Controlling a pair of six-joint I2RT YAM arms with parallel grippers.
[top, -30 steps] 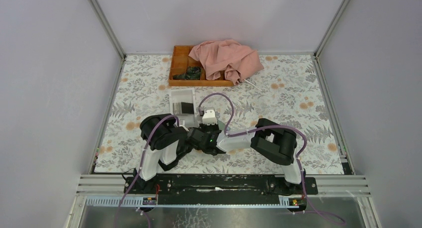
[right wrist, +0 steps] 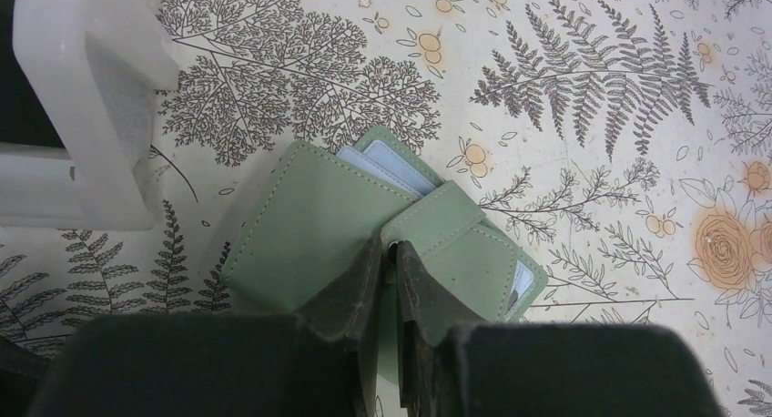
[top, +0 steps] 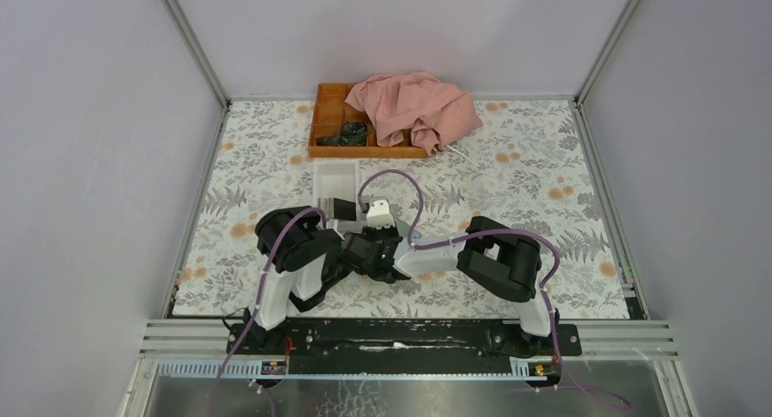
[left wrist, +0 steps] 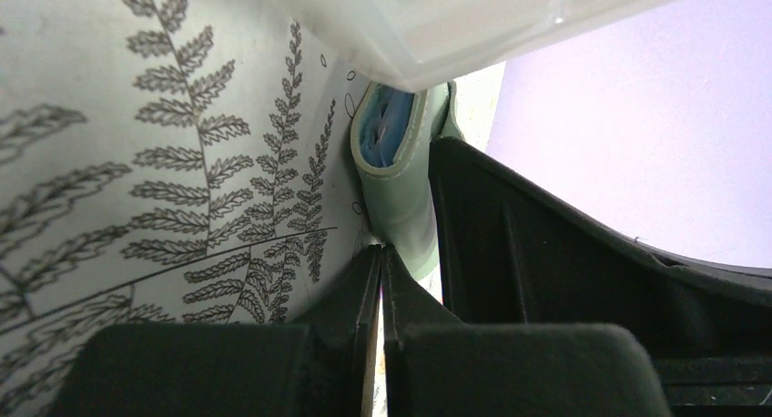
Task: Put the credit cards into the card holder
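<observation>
A green card holder [right wrist: 314,221] lies on the patterned tabletop with blue cards [right wrist: 391,168] showing at its upper edge. Its strap [right wrist: 437,217] is folded across the front, and my right gripper is shut on the strap at the dark snap. From the side, the left wrist view shows the holder [left wrist: 401,198] curved, its open end facing me with blue inside. My left gripper is shut at the holder's lower edge; how much of it lies between the fingertips is hidden. From above, both arms cover most of the holder.
A white plastic tray [top: 336,167] holding a dark block [top: 343,208] stands close beside the left gripper. Behind it is a wooden box [top: 324,116] with a pink cloth [top: 414,107] over it. The right side of the table is free.
Over the last second the tray has shifted slightly right, and the dark block in it has moved towards the front. Both arms stay almost in place.
</observation>
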